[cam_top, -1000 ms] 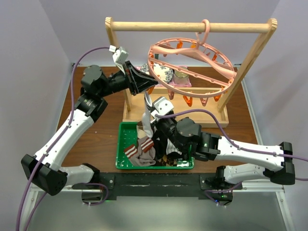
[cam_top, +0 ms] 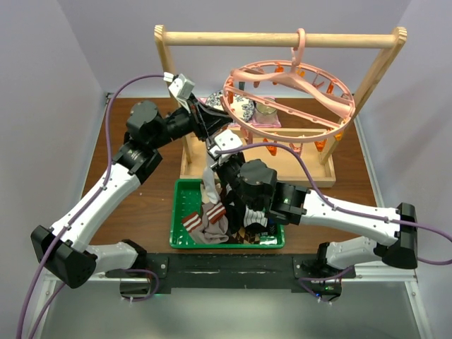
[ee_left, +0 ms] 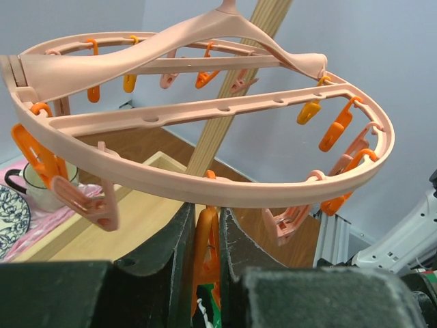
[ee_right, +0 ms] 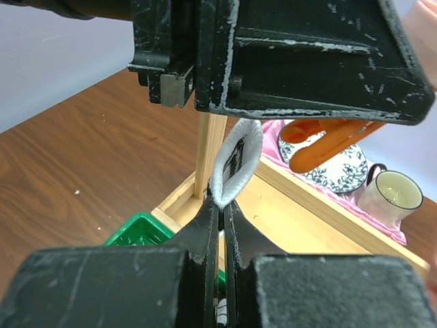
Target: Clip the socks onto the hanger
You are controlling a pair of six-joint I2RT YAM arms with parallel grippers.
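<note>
The pink round hanger (cam_top: 286,132) with coloured clips hangs from the wooden rack (cam_top: 275,39). In the left wrist view my left gripper is shut on an orange clip (ee_left: 203,253) at the hanger's front rim. My right gripper is shut on a white sock (ee_right: 235,160), whose upper end stands above the fingertips, just below the left gripper's dark body in the right wrist view. In the top view the sock's lower part hangs over the green bin (cam_top: 185,240), which holds several loose socks (cam_top: 212,226).
A mug (ee_right: 390,198) and patterned plate (ee_right: 334,167) lie on pink cloth behind the rack's wooden base (cam_top: 311,169). The bin sits in front of the rack. The wooden table (cam_top: 113,226) is bare at the left.
The hanger has shifted slightly right. My right gripper has moved a little back, down and left with the sock, and the left arm a little down.
</note>
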